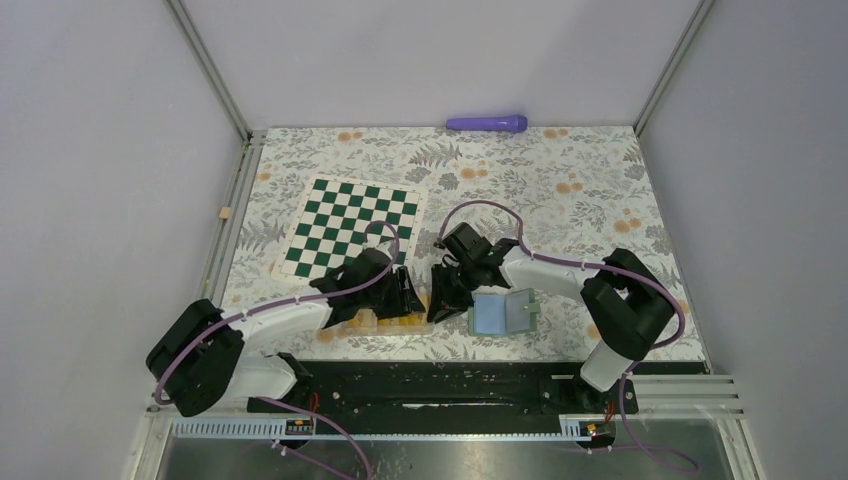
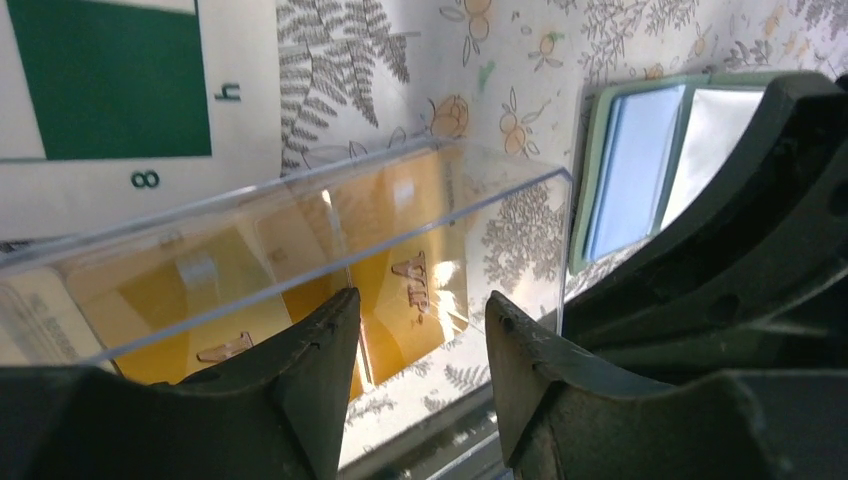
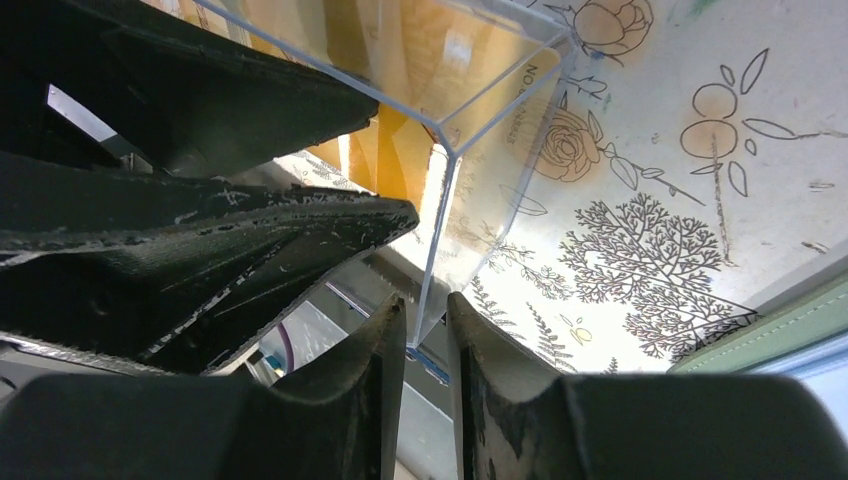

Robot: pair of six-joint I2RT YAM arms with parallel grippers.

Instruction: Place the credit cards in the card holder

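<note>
The clear card holder [image 2: 522,240] holds orange-gold cards [image 2: 404,300] and lies at the front middle, below the chessboard. My left gripper hangs over the holder with its fingers parted, nothing visibly held between them, the cards behind them. My right gripper is shut on the right end wall of the holder, seen in the right wrist view. In the top view both grippers meet over the holder and hide much of it.
A green case with blue and white panels [image 1: 501,314] lies just right of the grippers. The chessboard [image 1: 340,215] is behind the left arm, a purple microphone [image 1: 486,124] at the back. The back right of the table is clear.
</note>
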